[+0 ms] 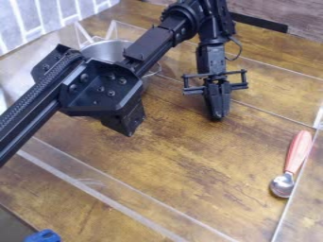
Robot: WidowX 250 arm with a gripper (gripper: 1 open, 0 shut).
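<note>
My black gripper (216,108) points down at the wooden table (164,180), low over its back middle, and looks shut with nothing visible between its fingers. An ice cream scoop (294,159) with a pink-red handle lies at the right, below and right of the gripper, apart from it. A metal pot (106,51) sits at the back left, partly hidden behind the arm.
Clear plastic panels border the work area on several sides. A white brick-patterned wall (32,19) stands at the top left. A small blue object (42,235) is at the bottom left corner. The middle front of the table is bare.
</note>
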